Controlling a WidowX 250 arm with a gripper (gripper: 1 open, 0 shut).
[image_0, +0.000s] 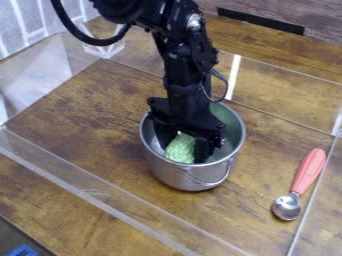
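My black gripper is lowered into a steel pot in the middle of the view. A light green object lies inside the pot, right at the gripper's fingers. The gripper hides much of it, and I cannot tell whether the fingers are closed on it.
A spoon with a pink handle lies on the wooden table to the right of the pot. The table's left part is clear. Pale strips cross the table, and a blue object is at the bottom left corner.
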